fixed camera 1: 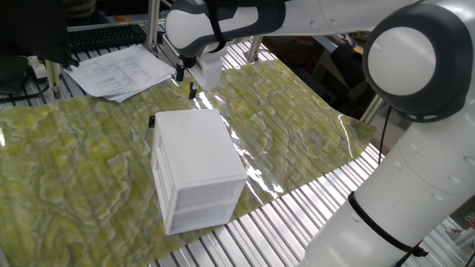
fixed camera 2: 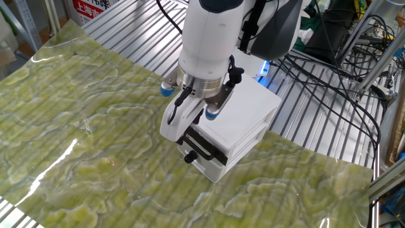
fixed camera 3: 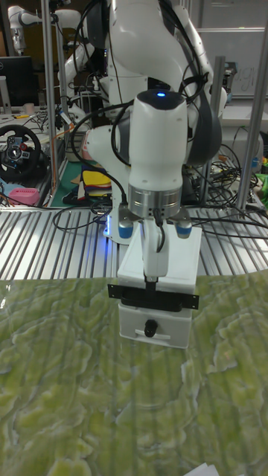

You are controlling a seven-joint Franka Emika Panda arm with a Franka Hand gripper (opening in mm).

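Observation:
A small white drawer cabinet (fixed camera 1: pixel 197 144) stands upright on the green marbled sheet. Its front carries a wide black handle (fixed camera 3: pixel 155 300) on the upper drawer and a round black knob (fixed camera 3: pixel 150 326) on the lower one. Past the handle side of the cabinet in exterior view 1, my gripper (fixed camera 1: pixel 186 81) is open, its dark fingertips apart with nothing visible between them. From exterior view 2 the gripper (fixed camera 2: pixel 190 129) overlaps the handle region at the cabinet's top front edge. Its exact height above the handle is hard to judge, and whether a finger touches cannot be told.
Loose papers (fixed camera 1: pixel 121 72) lie at the sheet's far left edge, with a keyboard (fixed camera 1: pixel 107 35) behind them. The green sheet (fixed camera 2: pixel 95 152) in front of the drawers is clear. Cables (fixed camera 2: pixel 329 101) run over the slatted table beside the arm.

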